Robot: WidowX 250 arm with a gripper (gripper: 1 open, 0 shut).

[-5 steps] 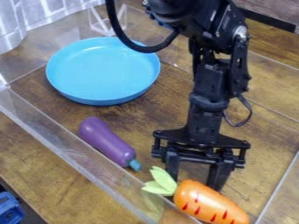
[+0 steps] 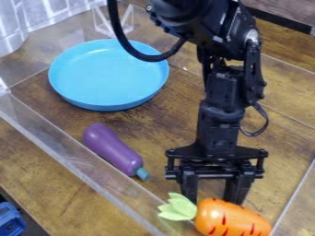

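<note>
My black gripper (image 2: 212, 184) is low over the wooden table at the lower right, its fingers partly behind an orange carrot toy (image 2: 231, 218) with pale green leaves. Whether the fingers are apart or closed on anything is hard to tell. A purple eggplant toy (image 2: 113, 147) lies to the left of the gripper.
A blue plate (image 2: 76, 88) sits at the upper left. Clear plastic edges (image 2: 50, 138) run diagonally along the left and lower part of the scene. A blue object (image 2: 6, 221) is at the lower left edge. Bare table (image 2: 289, 111) is on the right.
My gripper has shifted very slightly. The carrot has shifted a little, its leaves moving to the right compared with a second ago.
</note>
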